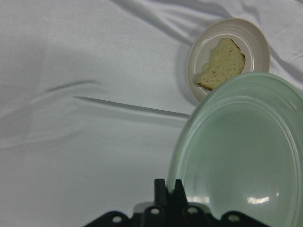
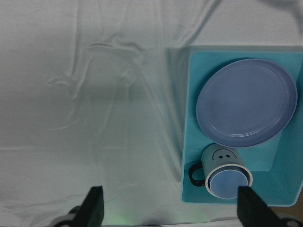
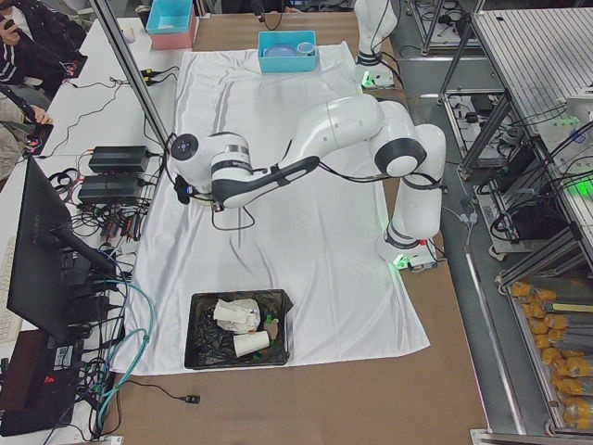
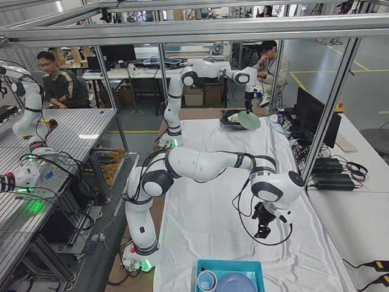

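Note:
My left gripper is shut on the rim of a pale green plate point(image 1: 236, 151), which hangs above the white cloth. In the left wrist view a small bowl point(image 1: 195, 64) holding a slice of bread point(image 1: 220, 64) lies just beyond it, partly covered by the plate. My right gripper is open over the cloth beside a blue bin point(image 2: 267, 165). In it are a blue plate point(image 2: 246, 101) and a mug point(image 2: 218, 156) on its side or tilted, with a blue item inside.
A black lined bin point(image 3: 195, 338) with crumpled white items and a white cup point(image 3: 250, 343) stands at the left arm's end of the cloth. The middle of the cloth is mostly clear. A monitor, cables and frame posts line one side.

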